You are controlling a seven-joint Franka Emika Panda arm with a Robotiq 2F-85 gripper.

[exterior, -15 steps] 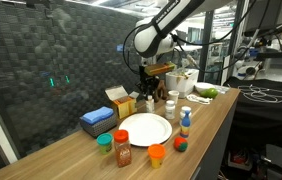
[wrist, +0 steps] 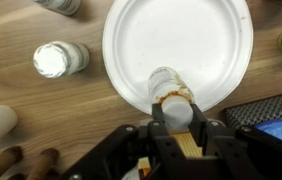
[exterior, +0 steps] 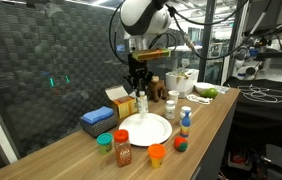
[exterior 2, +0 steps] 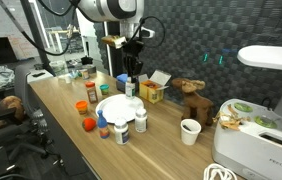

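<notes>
My gripper [exterior: 140,89] is shut on a white bottle [exterior: 142,104], held upright over the back part of the white plate [exterior: 154,135]. From the other side, the bottle [exterior 2: 130,88] appears just above the far rim of the plate [exterior 2: 117,111]; whether its base touches cannot be told. Looking down in the wrist view, the bottle's lid [wrist: 177,114] sits between the fingers, and its body [wrist: 165,82] overlaps the plate [wrist: 216,30].
White-lidded bottles [exterior 2: 140,121] stand beside the plate, along with a blue bottle [exterior: 185,124] and a tomato [exterior: 181,144]. An orange cup [exterior: 156,154], red-lidded jar [exterior: 122,147] and green cup [exterior: 105,142] line the other side. Behind are a blue-topped basket [exterior: 98,120] and a box [exterior: 120,99].
In exterior view 1, the gripper and the held bottle have moved left and toward the plate, from behind it near the other bottles. The other things stay put.
</notes>
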